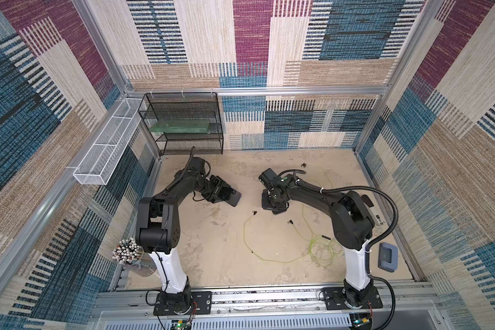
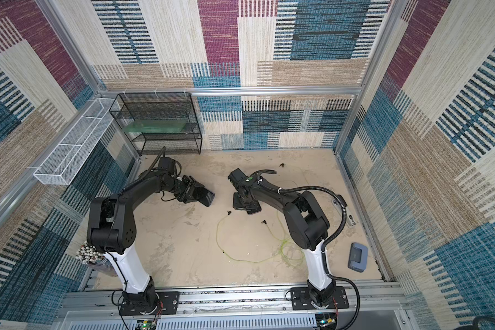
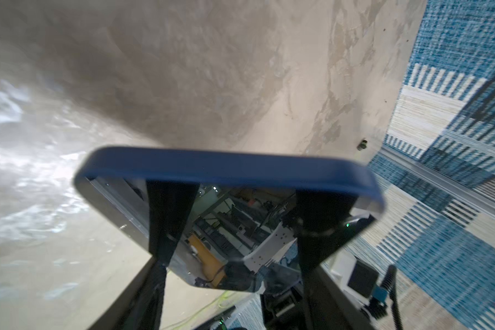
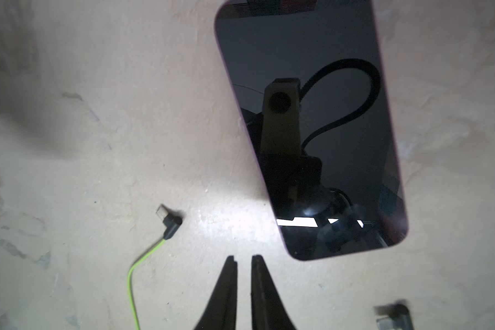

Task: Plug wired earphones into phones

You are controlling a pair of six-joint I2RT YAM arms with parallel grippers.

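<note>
My left gripper [image 1: 223, 192] is shut on a dark phone [image 1: 234, 198]; in the left wrist view the blue edge of this held phone [image 3: 231, 166] runs across the middle, between the fingers. A second phone [image 4: 319, 126] lies flat, screen up, in the right wrist view, mirroring the right arm. Lower in that view, my right gripper stands partly open with nothing between its fingertips, beside the phone's near end. Left of it rests an earphone plug [image 4: 171, 222] on a green cable [image 4: 130, 283]. Another plug [image 4: 398, 316] shows at the bottom right corner.
The yellow-green cable [image 1: 244, 233] loops over the front right table. A small black piece [image 1: 303, 165] lies at the back. At the right stand a grey-blue container [image 1: 387, 256] and other small items. A wire rack [image 1: 181, 123] fills the back left. The front left holds a container of white-tipped sticks.
</note>
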